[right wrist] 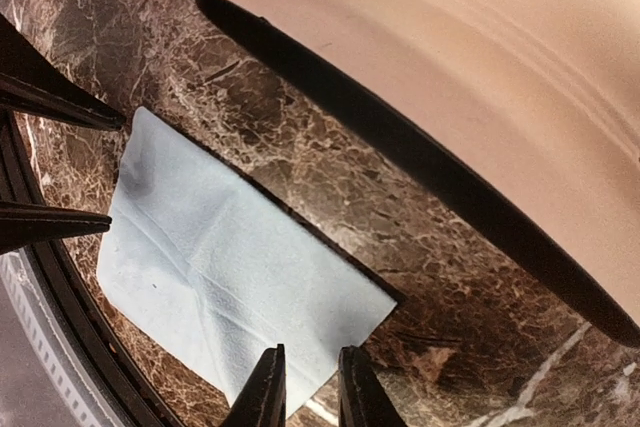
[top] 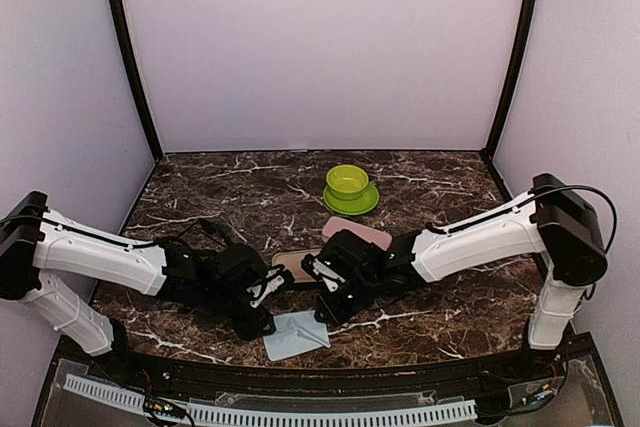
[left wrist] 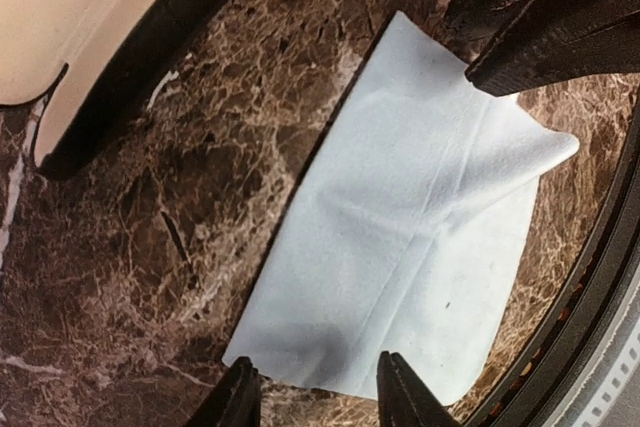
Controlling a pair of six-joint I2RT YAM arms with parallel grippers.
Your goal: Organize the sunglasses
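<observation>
A pale blue cloth (top: 290,341) lies on the dark marbled table near its front edge, a fold running across it. Both grippers are over its ends: my left gripper above one end, my right gripper above the other. Each is part open, with a gap between its fingertips and no cloth visibly pinched. Behind the cloth is a beige case (top: 294,265), partly covered by the arms; its dark-edged side shows in both wrist views. No sunglasses can be made out clearly.
A pink case (top: 357,232) lies behind my right arm, and a green bowl (top: 347,181) stands on a green plate (top: 362,203) farther back. Something thin and dark (top: 207,230) shows behind the left arm, too unclear to name. The back left is mostly clear.
</observation>
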